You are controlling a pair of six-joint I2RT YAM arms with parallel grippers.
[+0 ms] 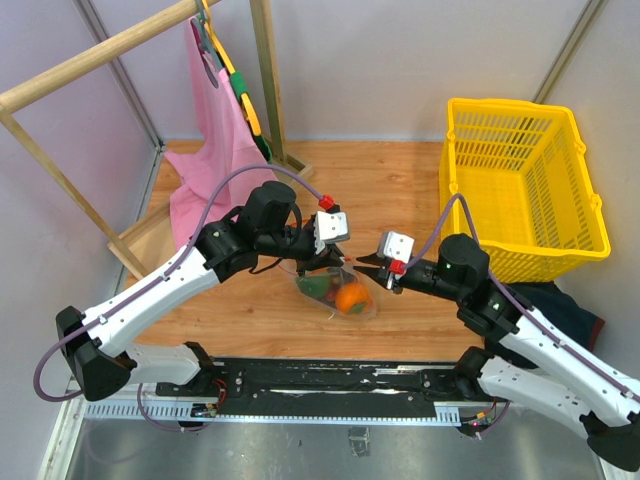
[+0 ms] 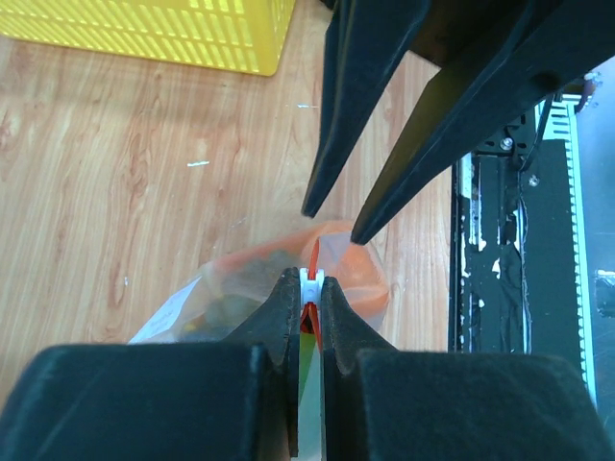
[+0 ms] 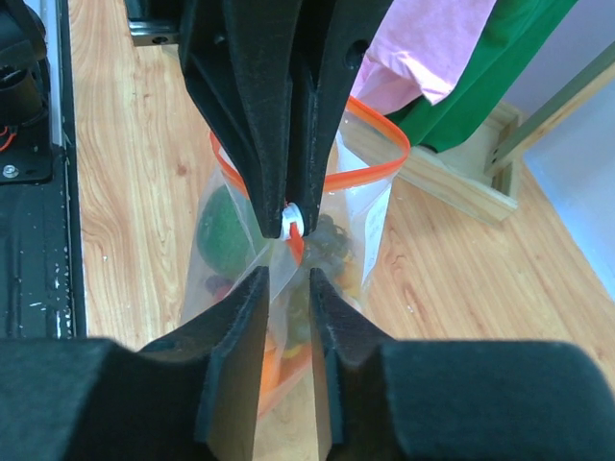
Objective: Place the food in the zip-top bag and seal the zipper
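Note:
The clear zip top bag (image 3: 199, 274) stands on the table, its orange-edged mouth (image 3: 369, 175) gaping on the far side. Through its wall show an orange fruit (image 1: 352, 297), a green item (image 3: 223, 233) and dark grapes (image 3: 327, 241). My left gripper is shut on the small white zipper slider (image 2: 310, 286) at the orange zip line. Close beside it, my right gripper stands part open, its fingertips (image 2: 363, 230) apart with nothing seen between them. In the right wrist view the right gripper is just short of the slider and bag edge.
A yellow basket (image 1: 520, 180) stands at the back right. A wooden rack (image 1: 272, 80) with a pink cloth (image 1: 215, 130) is at the back left. Bare table (image 1: 370, 180) lies behind the arms, and a black rail (image 1: 330, 385) runs along the front.

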